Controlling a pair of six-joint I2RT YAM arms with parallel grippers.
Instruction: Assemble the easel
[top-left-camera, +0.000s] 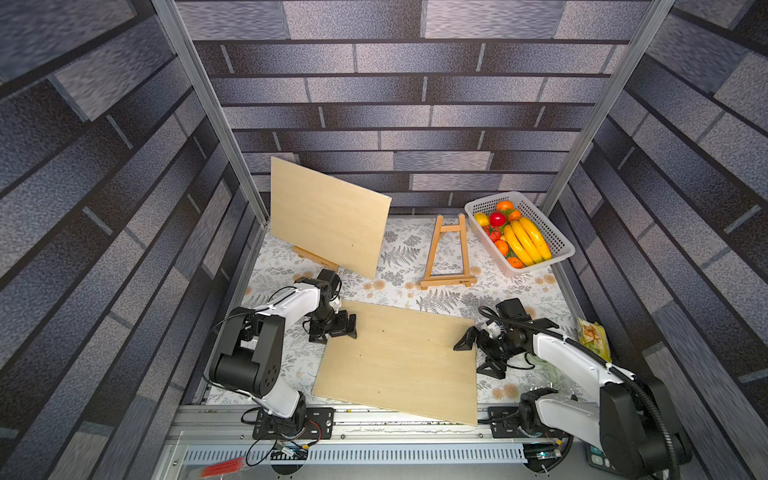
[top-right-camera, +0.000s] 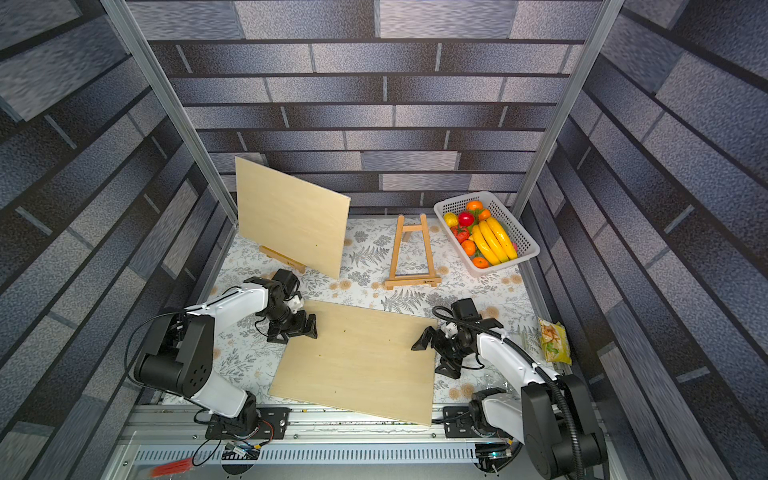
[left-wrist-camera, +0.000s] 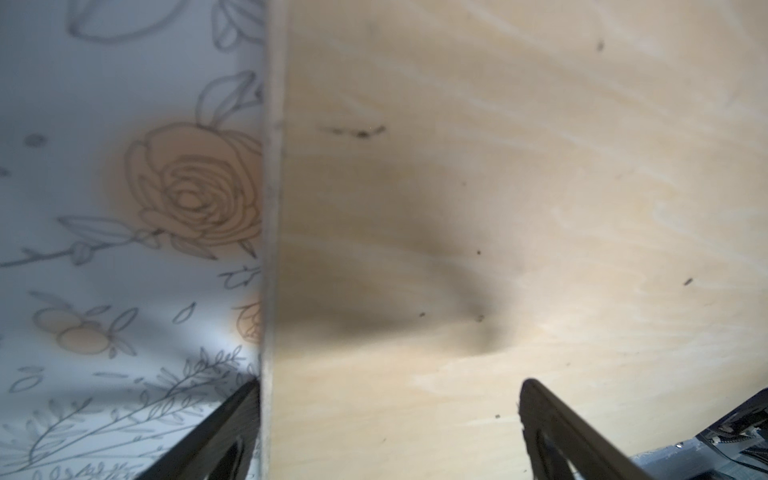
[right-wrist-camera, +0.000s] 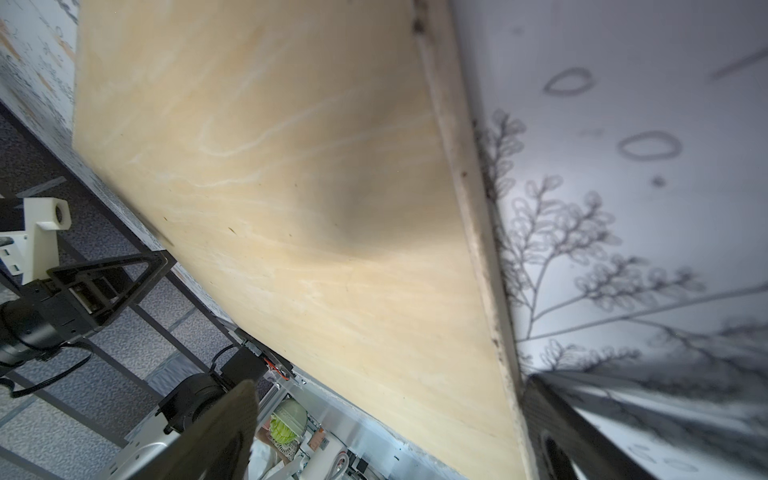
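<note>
A thin light wood board (top-left-camera: 400, 368) lies flat at the front of the table, its front edge reaching the rail. My left gripper (top-left-camera: 335, 331) is open across its left edge; in the left wrist view one finger (left-wrist-camera: 224, 432) is over the cloth side and the other over the wood. At the right edge my right gripper (top-left-camera: 472, 358) also stands open, one finger over the board, the other outside it. A bare wooden easel frame (top-left-camera: 429, 257) stands behind. To its left, a second board (top-left-camera: 328, 212) leans upright on another wooden stand (top-left-camera: 314, 257).
A grey basket (top-left-camera: 564, 246) of toy fruit stands at the back right. A yellow packet (top-left-camera: 594, 340) lies by the right wall. Between the flat board and the bare easel frame, a strip of floral cloth (top-left-camera: 400, 294) is clear.
</note>
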